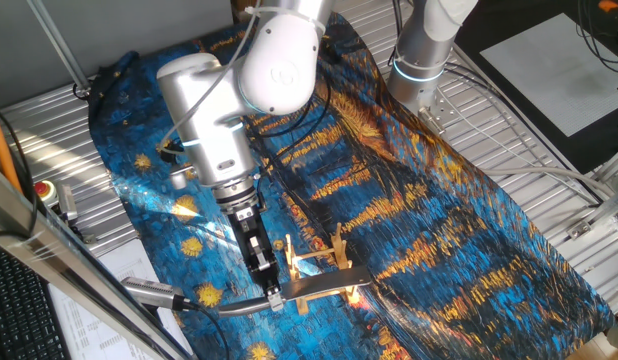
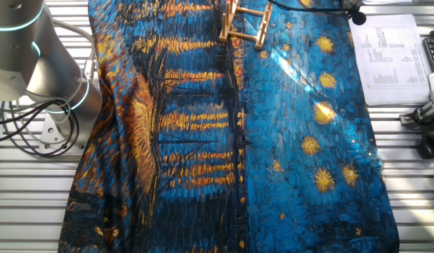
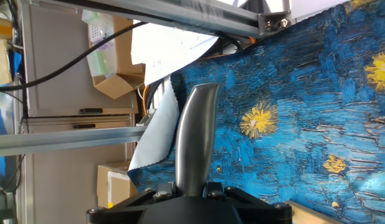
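A knife with a grey metal handle and a broad flat blade extends across a small wooden rack in exterior view 1. My gripper reaches down to the knife where handle and blade meet, and looks shut on it. The wrist view has the handle rising between the fingers of my gripper, while the blade is hidden there. Whether the blade rests on the rack or hangs just above it, I cannot tell. Only part of the rack shows at the top of exterior view 2.
A patterned blue and orange cloth covers the table, mostly bare. A metal frame post and a cabled device stand near the handle's end. My own arm's column is at the back.
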